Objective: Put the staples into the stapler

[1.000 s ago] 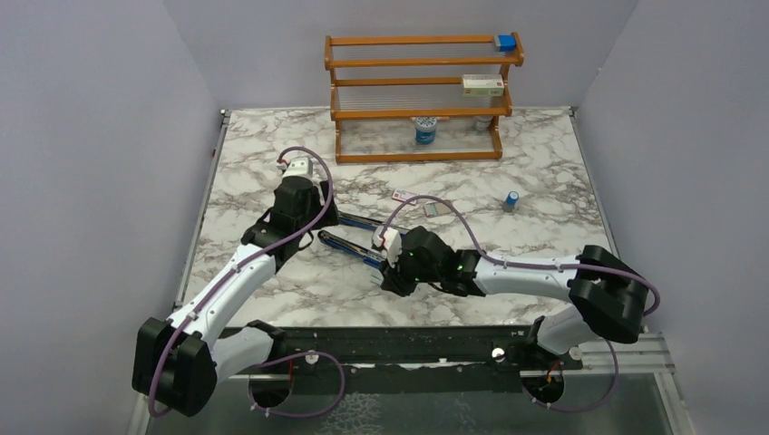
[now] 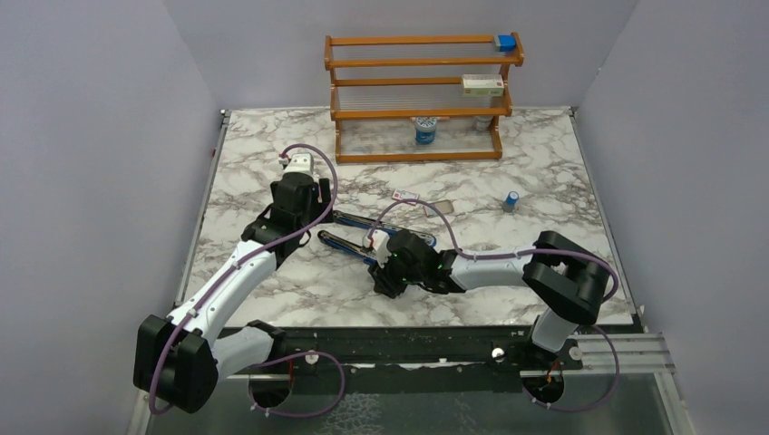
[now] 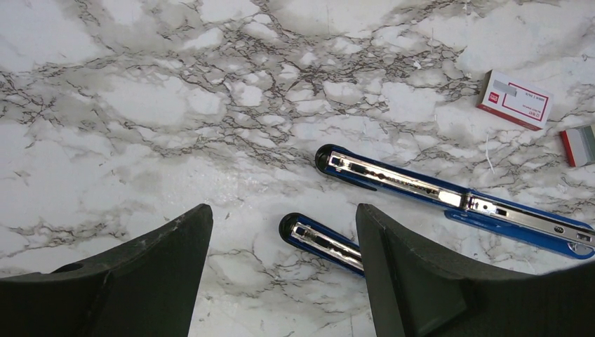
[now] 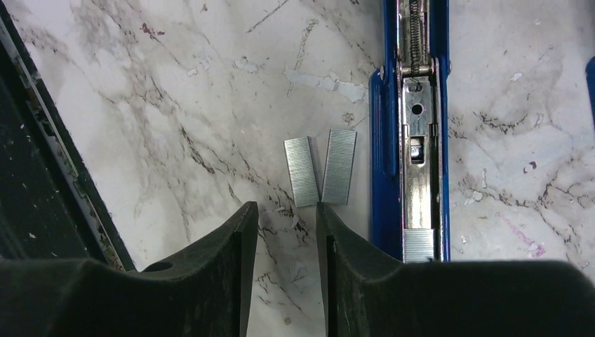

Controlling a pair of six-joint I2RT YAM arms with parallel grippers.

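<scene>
Two grey staple strips, the left strip (image 4: 301, 172) and the right strip (image 4: 339, 167), lie side by side on the marble table. Just beside them is an opened blue stapler (image 4: 417, 112), with a short row of staples in its metal channel at the near end. My right gripper is part open over the table, its tips just short of the strips and nothing between them. A second opened blue stapler (image 3: 456, 200) lies parallel to the first, farther back. Over bare table left of the staplers, my left gripper stands open and empty.
A staple box (image 3: 516, 100) lies behind the staplers, with a second small box (image 3: 580, 146) near it. Farther right stands a blue-topped item (image 2: 511, 199). A wooden rack (image 2: 417, 158) spans the back; the table's left and right areas are largely clear.
My right gripper has shifted left in the top view, its arm following. The left arm moved slightly left and back.
</scene>
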